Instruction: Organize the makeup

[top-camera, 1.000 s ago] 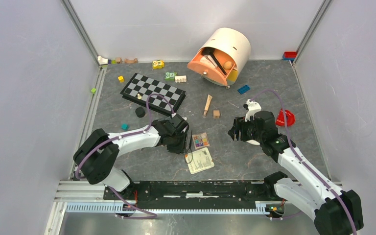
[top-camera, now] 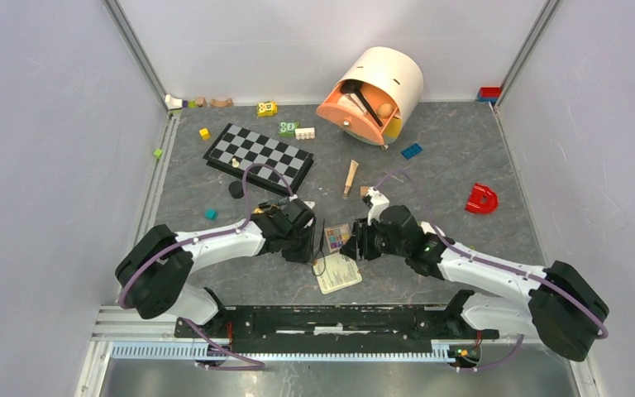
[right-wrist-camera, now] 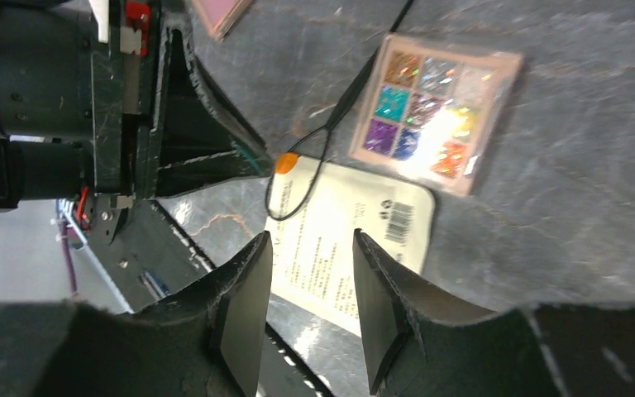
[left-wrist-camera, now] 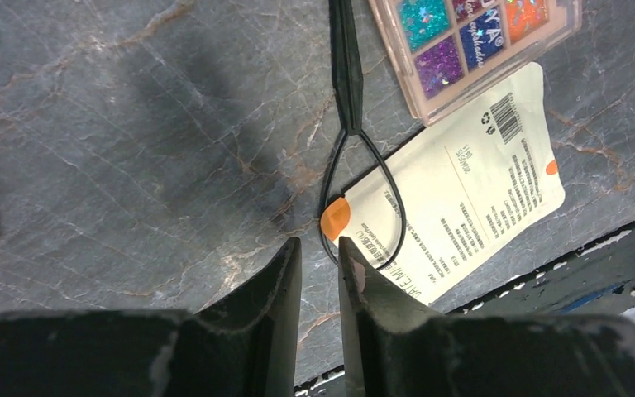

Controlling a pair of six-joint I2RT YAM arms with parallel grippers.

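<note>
In the left wrist view, a black tool with a wire loop (left-wrist-camera: pixel 349 91) lies on the grey marbled surface, its loop overlapping a cream card (left-wrist-camera: pixel 475 194) with printed text. An eyeshadow palette (left-wrist-camera: pixel 479 41) in a clear case lies against the card's far edge. My left gripper is part open just short of the loop, nothing between its fingers. From the right side, my right gripper hangs above the card, part open and empty. An orange and cream container (top-camera: pixel 380 91) at the back holds a black brush and other items. A beige tube (top-camera: pixel 350 177) lies in front of it.
A chessboard (top-camera: pixel 260 156) lies back left, with toy blocks along the back edge. A red D-shaped piece (top-camera: pixel 481 199) is at the right. Both arms are close together at the front centre; the right rear floor is mostly clear.
My right arm has swung left and forward to the palette and card. The left arm has barely shifted. The objects on the surface look unmoved.
</note>
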